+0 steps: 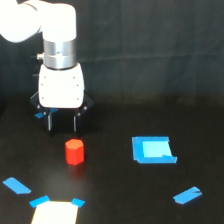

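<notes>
A small red block [74,152] sits on the dark table, left of the middle of the camera view. Above and behind it hangs my gripper [63,121], under a white hand. Its dark fingers stand apart, hard to make out against the black backdrop, and nothing shows between them. In the image a gap separates the fingertips from the block.
To the right, blue tape frames a pale square [156,149]. Loose strips of blue tape [187,195] mark the table, and a pale yellow-white patch [54,213] lies at the front edge. Between block and square the table is bare.
</notes>
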